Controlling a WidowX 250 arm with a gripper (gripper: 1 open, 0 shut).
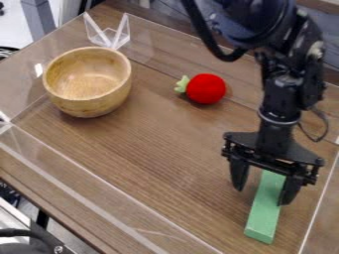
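Observation:
The black gripper [272, 171] is lowered over a light green oblong block [263, 222] that lies on the wooden table at the lower right. The fingertips sit around the block's upper end, one on either side. Whether they touch it is unclear, and the fingers appear partly apart.
A wooden bowl [85, 81] stands at the upper left. A red tomato-like object [205, 88] with a green top lies at the upper middle. The middle and lower left of the table [119, 179] are clear.

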